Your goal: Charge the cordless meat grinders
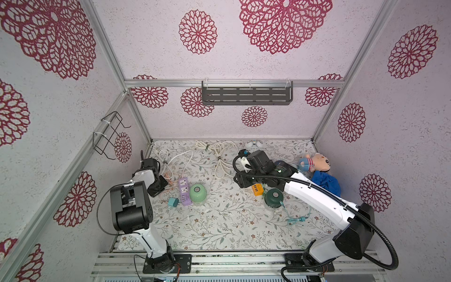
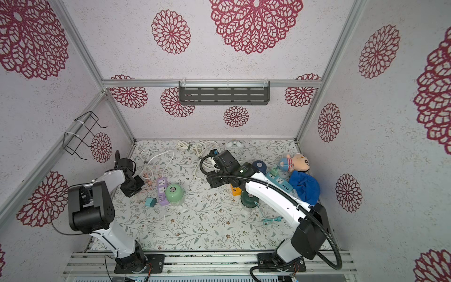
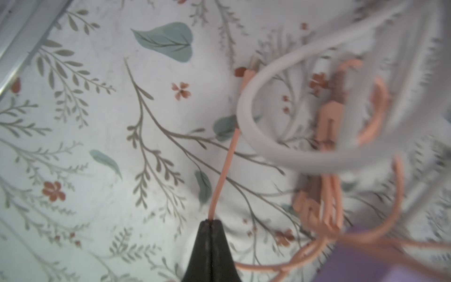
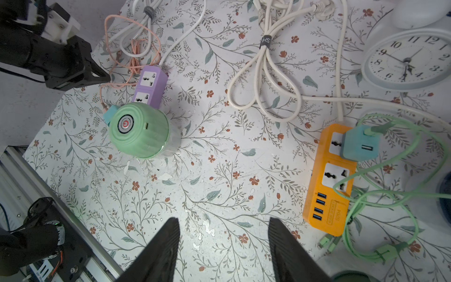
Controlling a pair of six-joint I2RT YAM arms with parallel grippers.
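My left gripper is shut at the left of the table, its tips on a thin salmon cable (image 3: 226, 166), though I cannot tell if it is pinched. Beside it lie a coiled salmon cable, white cables and a purple power strip (image 4: 148, 84). A light-green grinder (image 4: 136, 127) stands next to the strip, by a teal adapter (image 1: 173, 202). My right gripper hangs open over the table between that grinder and an orange strip (image 4: 324, 206), which has a teal adapter (image 4: 360, 144) on it. A dark-green grinder (image 1: 274, 198) stands at the right.
A white clock (image 4: 407, 58) and bundled white cables are at the back. A doll (image 2: 297, 162) and blue cloth (image 2: 305, 188) lie at the right. The front middle of the table is clear. A wire rack hangs on the left wall.
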